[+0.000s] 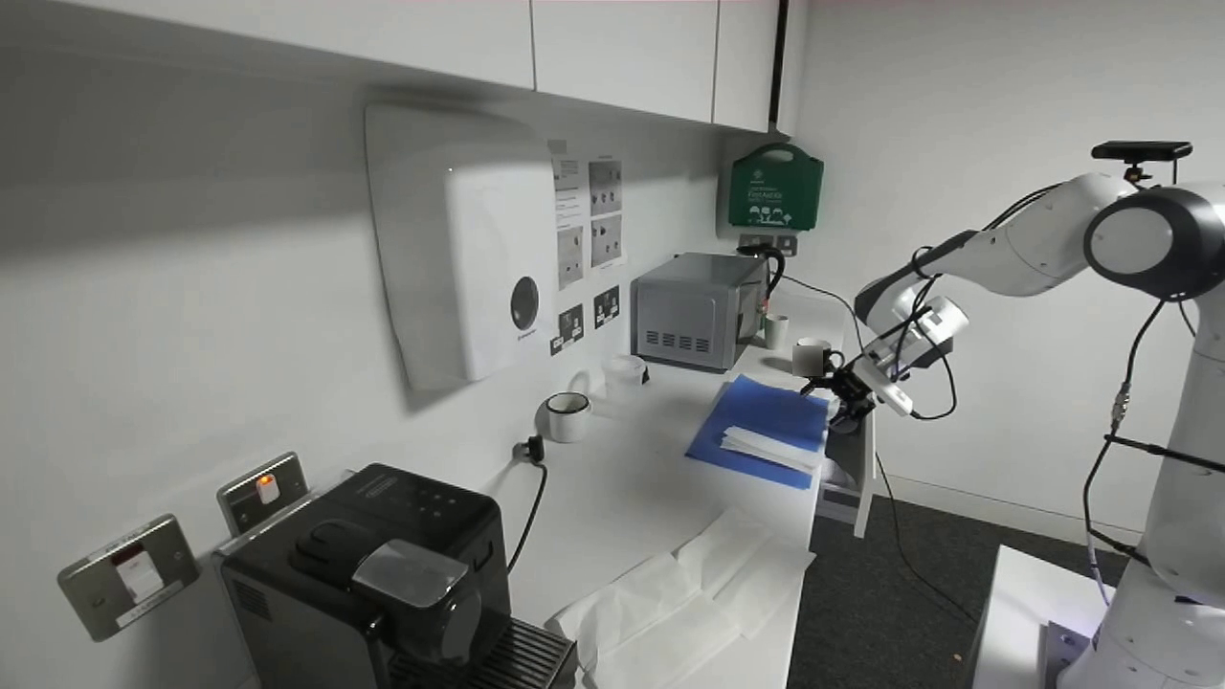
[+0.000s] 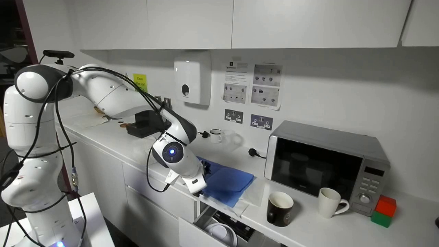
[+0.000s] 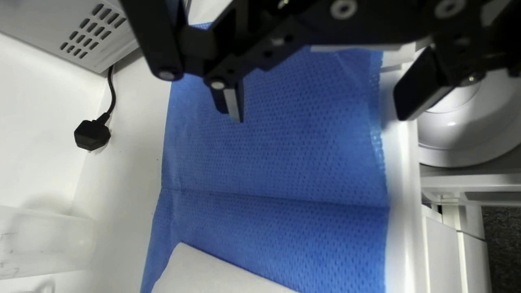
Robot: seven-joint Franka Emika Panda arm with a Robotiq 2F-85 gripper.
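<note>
A blue cloth (image 3: 293, 146) lies folded flat on the counter, its edge close to the counter's front. My gripper is above it, open, with nothing between its fingers. One finger (image 3: 229, 100) appears over the cloth; the other finger (image 3: 417, 90) is out past the cloth's front edge, by the drawer. In exterior view 1 the gripper (image 1: 835, 396) hovers at the right edge of the cloth (image 1: 758, 419). The arm's wrist hides most of it in exterior view 2, where the cloth (image 2: 228, 185) shows behind. Whether it touches the cloth, I cannot tell.
Below the counter edge an open drawer (image 2: 197, 232) holds white dishes (image 2: 220, 232). A black mug (image 2: 280, 210), a white mug (image 2: 330, 202) and the microwave (image 2: 325, 164) stand beyond the cloth. White paper (image 1: 689, 609) lies near the coffee machine (image 1: 379, 574).
</note>
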